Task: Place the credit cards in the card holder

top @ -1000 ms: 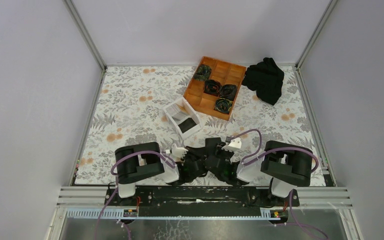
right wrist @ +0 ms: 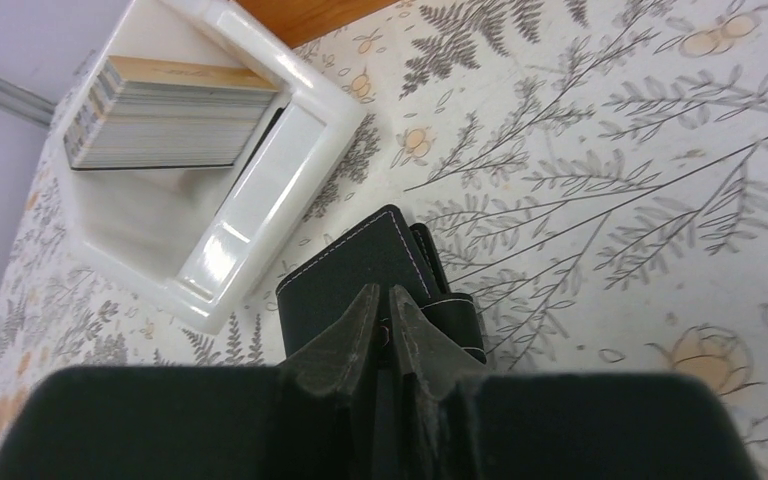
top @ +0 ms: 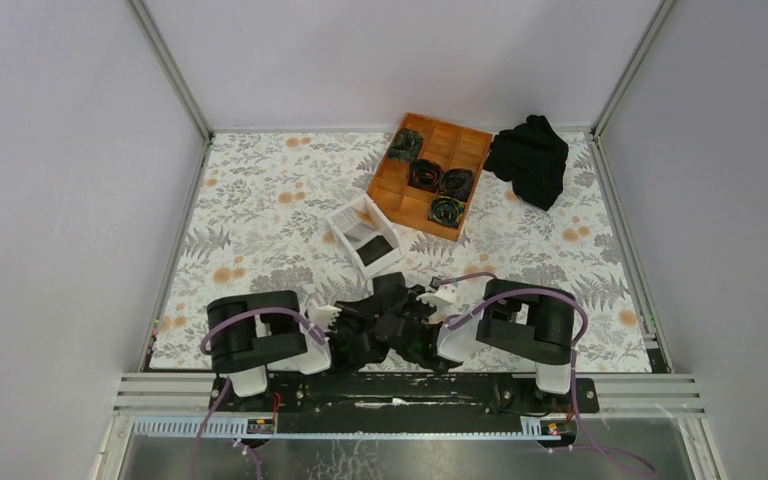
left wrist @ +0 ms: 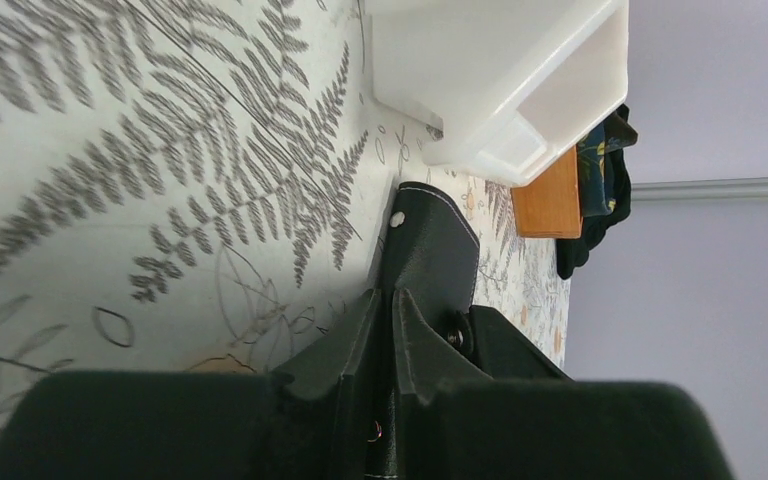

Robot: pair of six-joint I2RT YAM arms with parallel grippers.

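The black leather card holder (top: 389,287) lies at the front middle, below the white box (top: 336,228), with both grippers crowded around it. In the left wrist view my left gripper is shut on the holder (left wrist: 430,240), whose stitched flap sticks out beyond the fingertips. In the right wrist view my right gripper is over the holder (right wrist: 345,260), fingertips close together at it; how firmly they grip is hidden. The white box holds a stack of pale cards (right wrist: 160,125).
A wooden compartment tray (top: 390,178) with several dark coils stands at the back, beside a black cloth (top: 530,160). The table's left and right sides are clear.
Both arms and the card holder between them have shifted leftward in the top view over the last second. The white box has not moved.
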